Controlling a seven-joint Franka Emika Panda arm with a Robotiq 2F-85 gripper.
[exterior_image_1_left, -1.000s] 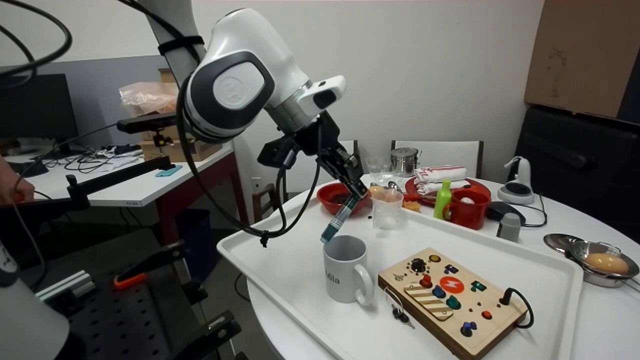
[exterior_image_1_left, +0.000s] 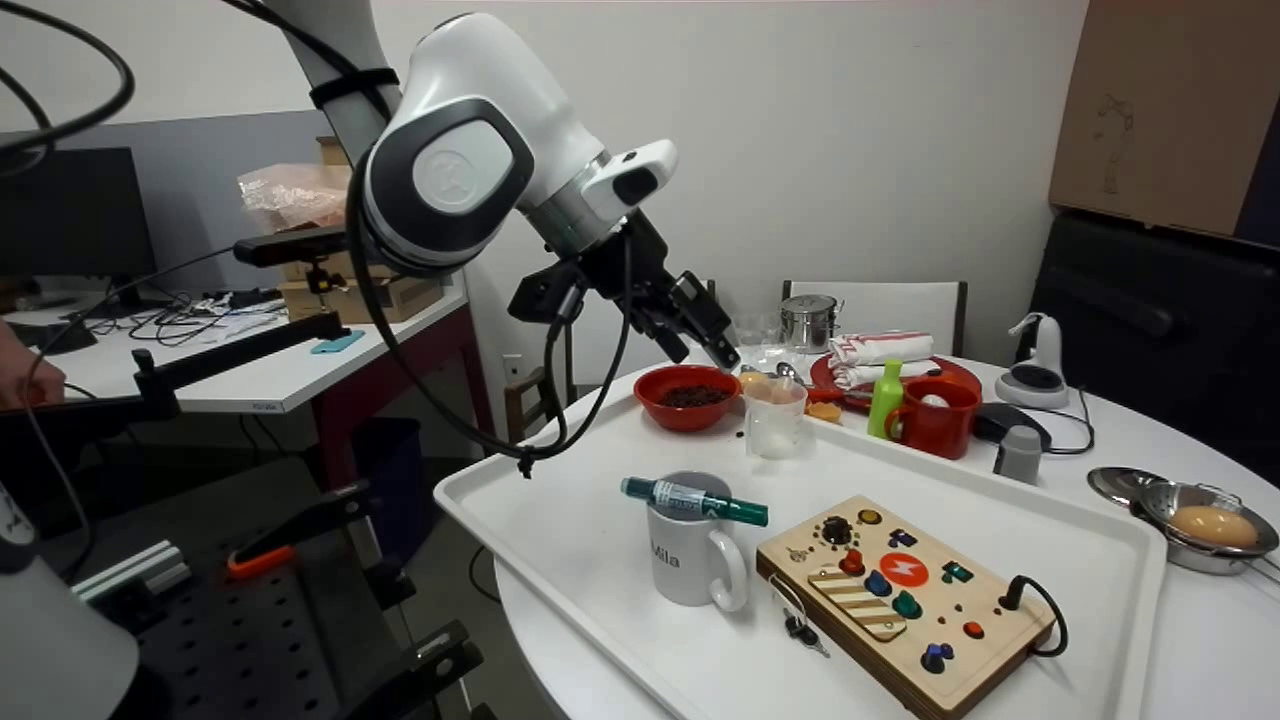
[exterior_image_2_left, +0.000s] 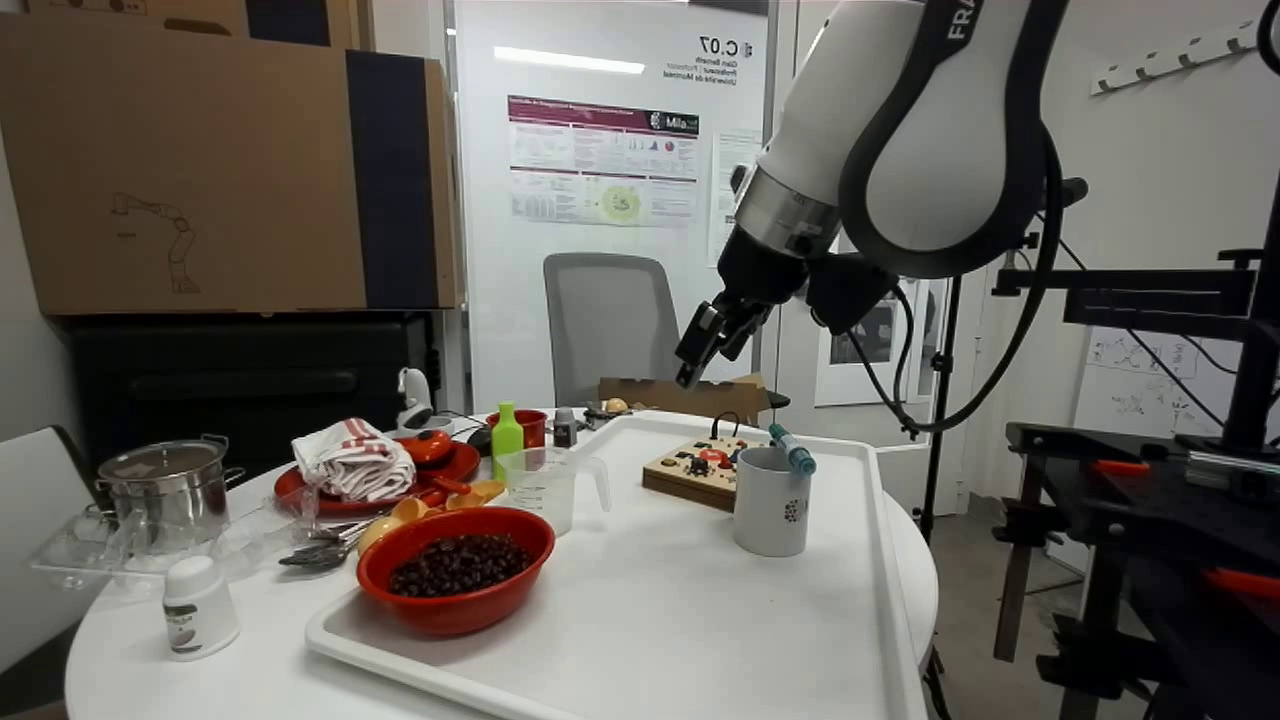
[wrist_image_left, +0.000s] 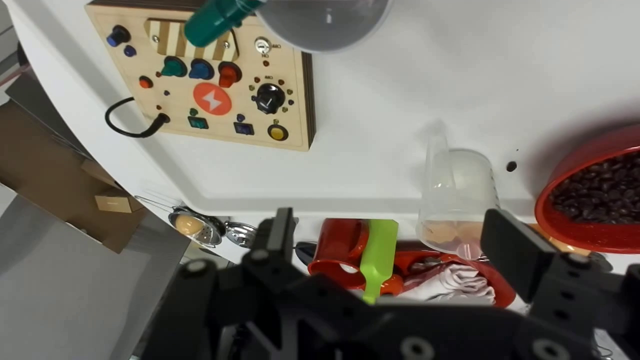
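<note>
A green marker (exterior_image_1_left: 693, 500) lies across the top of a grey-white mug (exterior_image_1_left: 691, 562), its ends sticking out past the rim. In exterior view 2 the marker (exterior_image_2_left: 792, 449) rests on the mug (exterior_image_2_left: 771, 510), not inside it. My gripper (exterior_image_1_left: 708, 348) hangs above and behind the mug, empty and open. In the wrist view the fingers (wrist_image_left: 513, 252) stand wide apart with nothing between them, while the marker (wrist_image_left: 219, 21) and mug (wrist_image_left: 327, 24) show at the top edge, partly cut off.
On the white tray (exterior_image_1_left: 576, 576) are a wooden switch panel (exterior_image_1_left: 906, 600), a clear measuring cup (exterior_image_1_left: 776, 420) and a red bowl (exterior_image_1_left: 686, 414) of dark beans. Behind stand a green bottle (exterior_image_1_left: 885, 400) and a red mug (exterior_image_1_left: 939, 416). Tray space before the bowl is free.
A second ago the marker hung tilted from my gripper above the mug. Now it is let go and lies across the rim, and the gripper has opened and shifted slightly up and left.
</note>
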